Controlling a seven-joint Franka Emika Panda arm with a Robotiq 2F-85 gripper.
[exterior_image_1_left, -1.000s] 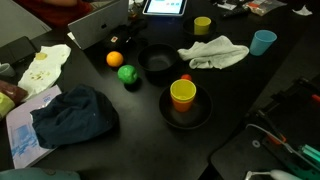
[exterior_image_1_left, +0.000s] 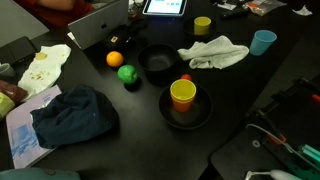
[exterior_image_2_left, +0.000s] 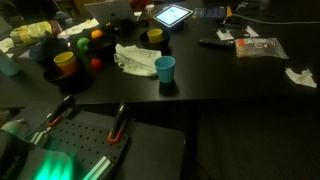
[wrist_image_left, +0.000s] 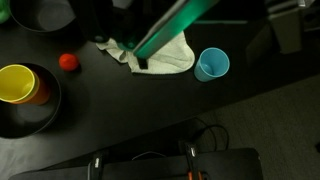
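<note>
In the wrist view, blurred dark parts of my gripper fill the top, beside a green lit strip. How the fingers stand does not show, and I make out nothing held. A yellow-and-orange cup (exterior_image_1_left: 183, 95) stands in the front black bowl (exterior_image_1_left: 188, 117); a red ball (wrist_image_left: 69, 62) is by its rim. Behind is an empty-looking black bowl (exterior_image_1_left: 160, 62). The white cloth (exterior_image_1_left: 214, 53) lies crumpled mid-table. To its right, a light blue cup (exterior_image_1_left: 263, 42) stands upright. Farther back, a yellow cup (exterior_image_1_left: 202, 25) sits in a dark dish.
A green ball (exterior_image_1_left: 128, 74) and an orange ball (exterior_image_1_left: 114, 58) lie left of the bowls. Dark fabric (exterior_image_1_left: 74, 117) covers the left side. A laptop (exterior_image_1_left: 98, 24) and a lit tablet (exterior_image_1_left: 165, 6) stand at the back. Bare black table lies in front of the cloth.
</note>
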